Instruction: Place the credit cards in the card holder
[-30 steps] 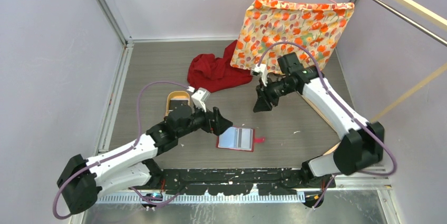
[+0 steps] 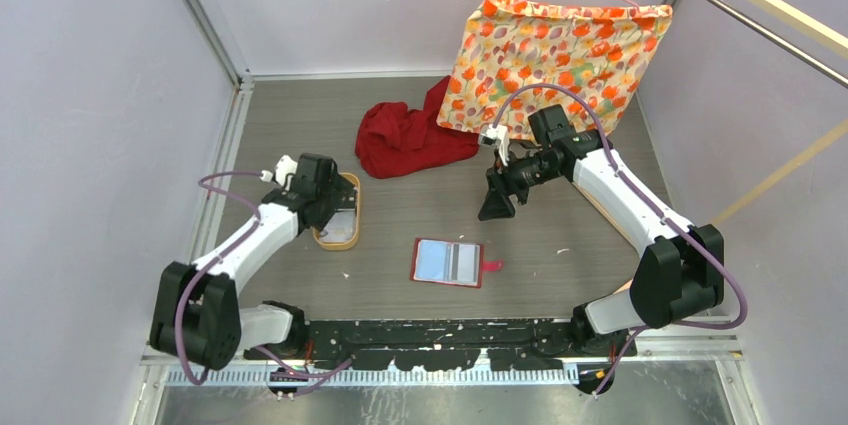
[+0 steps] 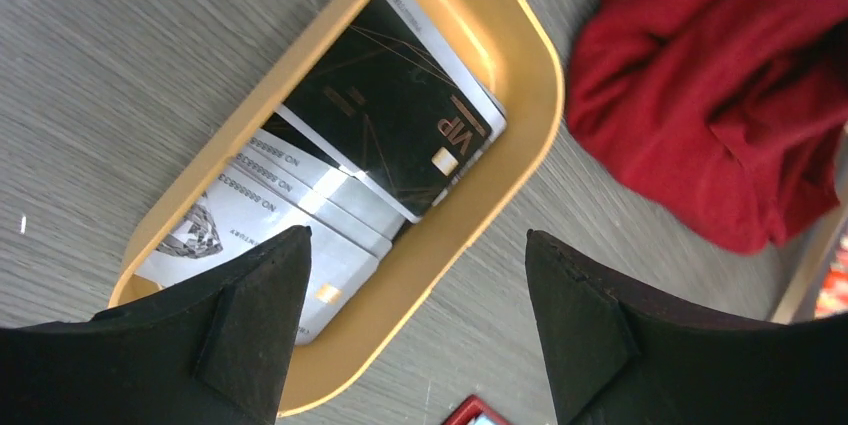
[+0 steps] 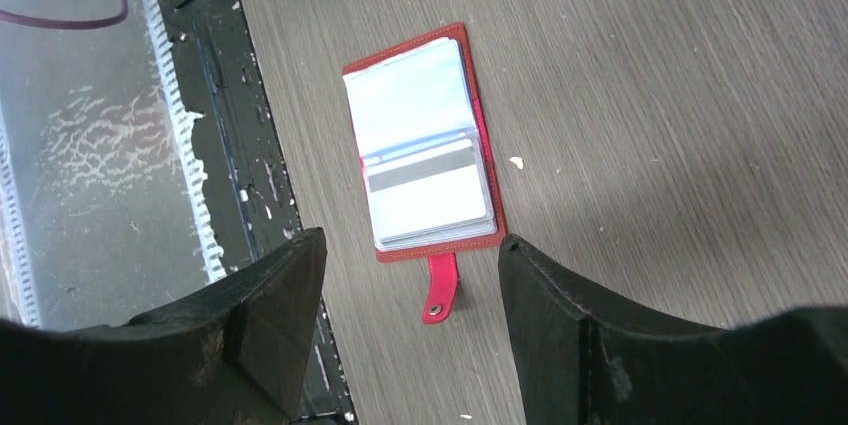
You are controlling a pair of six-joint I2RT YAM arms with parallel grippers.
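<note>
A tan oval box (image 3: 400,317) holds a black card (image 3: 390,95) marked VIP and white cards (image 3: 270,220) lying below it. My left gripper hovers over this box, fingers parted, nothing between them. From above, the left arm covers much of the box (image 2: 357,220). The card holder (image 4: 485,150), red-edged with clear sleeves and a strap with a snap, lies spread out on the floor; a grey-striped white card (image 4: 425,190) shows in its lower sleeve. Short of the holder and above the floor, my right gripper is open and empty.
Crumpled red cloth (image 2: 415,135) lies behind the box. A flowered cloth (image 2: 560,65) hangs from a pink hanger at the back right. Bare floor (image 2: 385,210) separates the box from the holder.
My left gripper has swung left and back, from beside the card holder to over the box. The right arm has shifted only slightly. Box and holder have stayed in place.
</note>
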